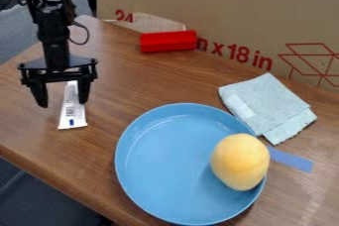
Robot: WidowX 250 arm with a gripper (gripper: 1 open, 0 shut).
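Observation:
My black gripper [62,93] hangs over a white tube [71,117] lying on the wooden table at the left, its two fingers apart on either side of the tube's upper part. Whether they touch it I cannot tell. A blue plate [166,170] sits at the lower middle, with a yellow round object [240,162] on its right side.
A red block [169,41] lies at the back by a cardboard wall [225,2]. A folded pale cloth [265,106] and a strip of blue tape [290,159] lie at the right. The table's middle [153,86] is clear.

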